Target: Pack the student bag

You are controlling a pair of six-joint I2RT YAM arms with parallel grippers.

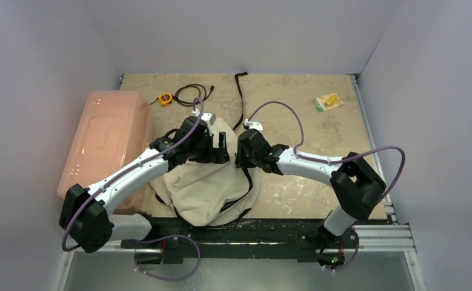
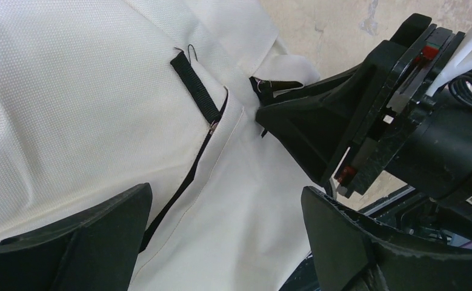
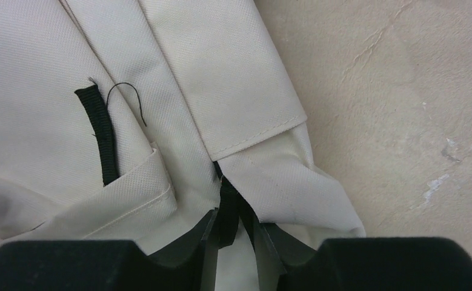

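The cream bag (image 1: 209,194) lies crumpled with zippers and black straps. My left gripper (image 1: 219,148) hangs open above it; the left wrist view shows fabric and a black zipper between its fingers, below them. My right gripper (image 1: 240,156) is down at the bag's right edge, its fingertips partly apart around a black zipper pull (image 3: 229,212), under a folded cream flap (image 3: 282,188). Whether it grips the pull is unclear. A second black pull tab (image 3: 100,133) lies on the fabric to the left.
A pink translucent bin (image 1: 100,139) stands at the left. A tape measure (image 1: 165,98), black cable (image 1: 191,86) and long strap (image 1: 240,91) lie at the back. A small colourful packet (image 1: 328,102) is at the back right; the right table is otherwise clear in view.
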